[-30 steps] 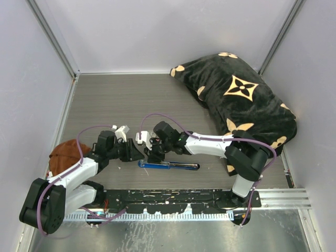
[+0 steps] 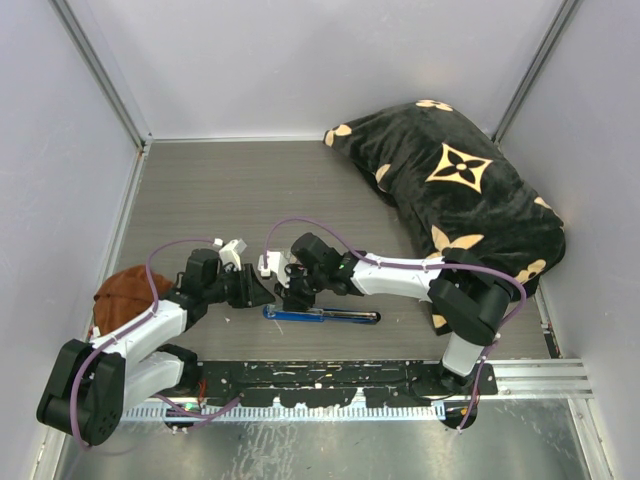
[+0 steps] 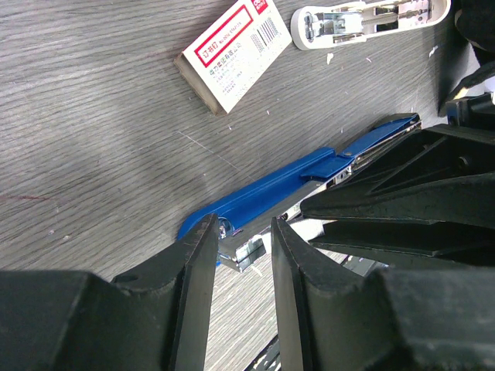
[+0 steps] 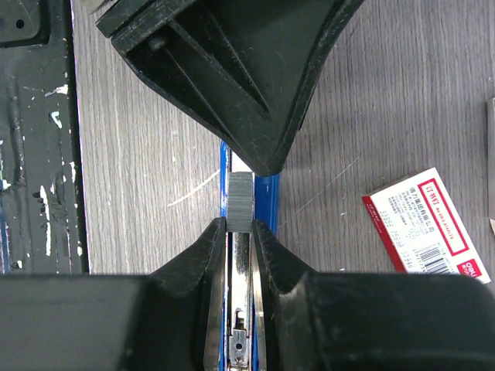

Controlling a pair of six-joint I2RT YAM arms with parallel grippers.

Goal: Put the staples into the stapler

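The blue stapler (image 2: 345,316) lies on the table with its channel exposed, as the left wrist view shows its blue body (image 3: 263,185). My left gripper is shut on the stapler's metal end, with a fingertip on either side. Over the channel, my right gripper is shut on a short grey strip of staples (image 4: 240,202), lined up along the stapler. In the left wrist view the strip (image 3: 308,229) shows pale between the right fingers. Whether it rests fully down in the channel is hard to tell.
A white and red staple box (image 4: 430,224) lies beside the stapler. Near it is a small white tool (image 3: 371,22) with metal inside. A dark cushion (image 2: 450,180) fills the back right, and a brown cloth (image 2: 125,300) lies at the left. The back left table is clear.
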